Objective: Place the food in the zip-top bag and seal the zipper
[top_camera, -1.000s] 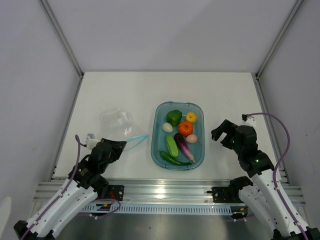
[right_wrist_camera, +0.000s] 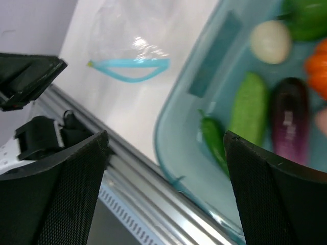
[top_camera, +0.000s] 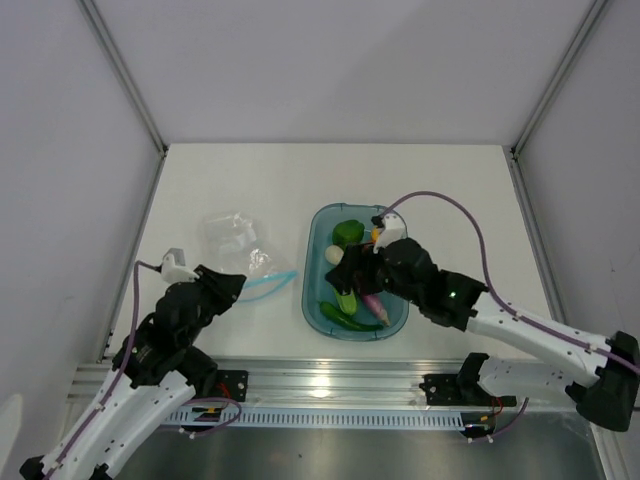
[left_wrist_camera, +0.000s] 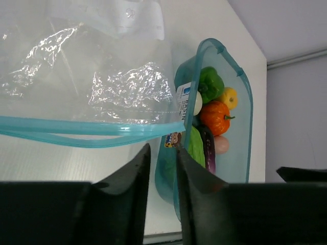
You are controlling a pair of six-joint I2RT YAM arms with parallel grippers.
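The clear zip bag (top_camera: 240, 243) lies flat on the table's left side, its blue zipper (left_wrist_camera: 97, 128) toward the front and gaping a little. Right of it stands a teal tub (top_camera: 317, 235) of toy food: green pepper (left_wrist_camera: 210, 84), orange pumpkin (left_wrist_camera: 214, 117), yellow fruit (left_wrist_camera: 229, 98), eggplant (right_wrist_camera: 289, 120), cucumber (top_camera: 346, 303), chili (top_camera: 345, 318) and two eggs. My right gripper (top_camera: 350, 268) hangs above the tub, open and empty. Near the bag's front left corner is my left gripper, its fingers slightly apart with nothing between them.
Bare white table (top_camera: 270, 170) extends behind the bag and tub, and also to the tub's right. A metal rail (top_camera: 320, 378) runs along the front edge. Grey walls stand on both sides and at the back.
My right arm has swung left from beside the tub to above it, hiding some of the food. The left gripper has shifted slightly left. Bag and tub have stayed put.
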